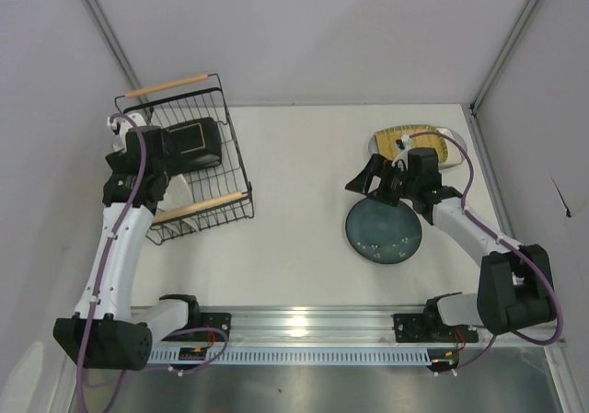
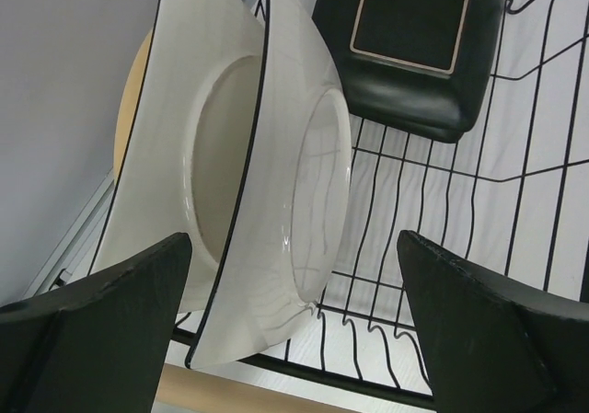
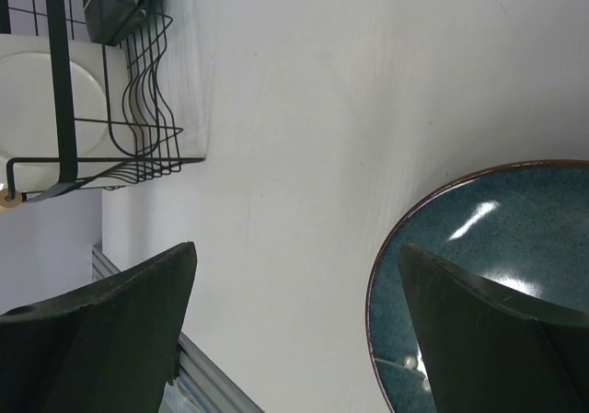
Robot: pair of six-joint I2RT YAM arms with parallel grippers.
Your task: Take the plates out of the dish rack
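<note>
Two white plates stand on edge in the dish rack: a left plate (image 2: 170, 146) and a right plate (image 2: 293, 82). My left gripper is open over the rack, its fingers (image 2: 120, 330) to either side of the plates' lower edges. From above, the left arm hides most of both plates. The black wire dish rack (image 1: 241, 169) has wooden handles. Over the back-left edge of a dark teal plate (image 1: 384, 234) on the table, my right gripper (image 1: 373, 175) hangs open, with nothing held.
A black square dish (image 1: 195, 146) leans in the rack, right of the white plates. Behind the right gripper lies a pale plate with a yellow striped item (image 1: 405, 141) on it. The middle table (image 1: 294, 201) is bare.
</note>
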